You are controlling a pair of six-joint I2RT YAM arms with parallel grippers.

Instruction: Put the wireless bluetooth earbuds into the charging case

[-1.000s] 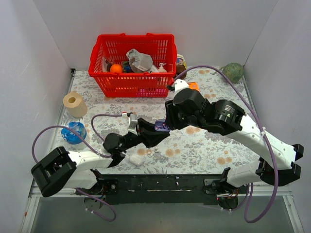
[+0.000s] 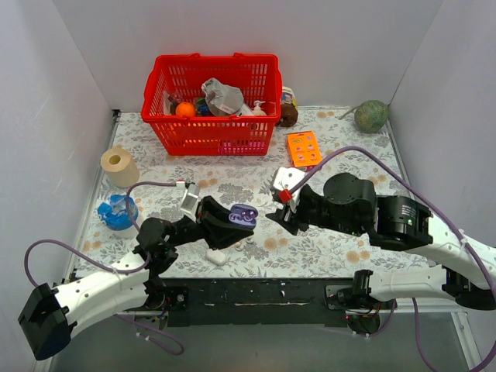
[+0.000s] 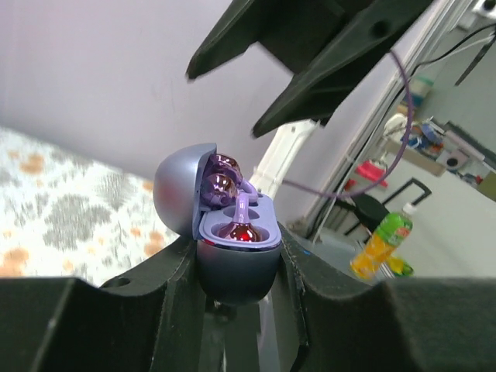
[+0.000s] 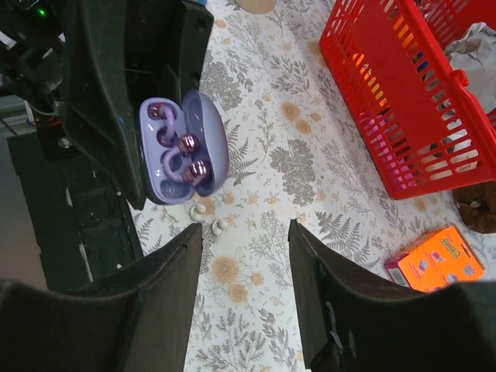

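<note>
The small purple charging case (image 2: 243,215) is lifted above the table with its lid (image 3: 175,190) open. My left gripper is shut on its base. Inside the case, the right wrist view shows two curved purple pieces (image 4: 175,164) with glossy dark-red parts; they look like the earbuds, but how fully they sit I cannot tell. One purple stem (image 3: 242,203) stands up above the base in the left wrist view. Apart from the case, to its right, my right gripper is open with nothing between its fingers.
Two small whitish bits (image 4: 220,226) lie on the patterned cloth, near a white oblong piece (image 2: 216,256). A red basket (image 2: 213,139) stands at the back, an orange box (image 2: 304,148) right of it. At the left are a paper roll (image 2: 119,167) and a blue item (image 2: 117,213).
My right gripper was at the case a second ago; it has drawn back, leaving a gap between them. My left gripper shifted left with the case, and slightly nearer the front.
</note>
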